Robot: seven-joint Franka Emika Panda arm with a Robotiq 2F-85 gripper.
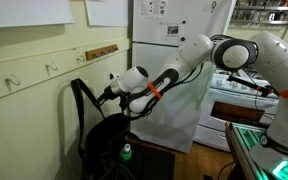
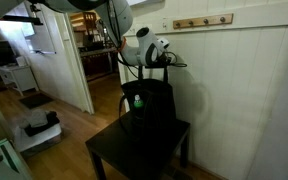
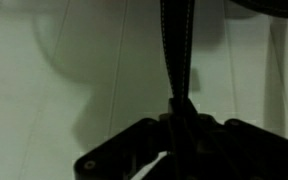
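Note:
A black bag (image 1: 100, 142) stands on a low dark table (image 1: 154, 163), its upper edge raised near the wall. A long strap loops upward from it. My gripper (image 1: 108, 99) is above the bag, close to the wall. In the wrist view a black strap with light stitching (image 3: 177, 55) runs down to my gripper, which is shut on it. From the other side, the bag (image 2: 156, 103) stands below my gripper (image 2: 173, 63). A small green-topped item (image 1: 126, 152) shows at the bag's side.
A wooden hook rack (image 1: 101, 51) is fixed on the wall above, and metal hooks (image 1: 12, 81) line the wall to the left. A white refrigerator (image 1: 156, 65) stands behind the arm. The table's near right part is bare.

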